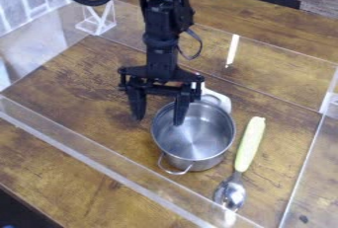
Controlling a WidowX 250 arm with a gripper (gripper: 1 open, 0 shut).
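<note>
My black gripper (157, 108) hangs at the centre, its two dark fingers spread apart over the rear-left rim of a steel pot (199, 145). Whether anything is between the fingertips is hard to tell. A white object (216, 101) lies just behind the pot, partly hidden by the gripper and pot.
Right of the pot lies a steel spoon with a pale yellow handle (230, 191). A white strip (232, 49) lies at the back. The wooden table (73, 114) is clear on the left. Clear panels border it at left and right.
</note>
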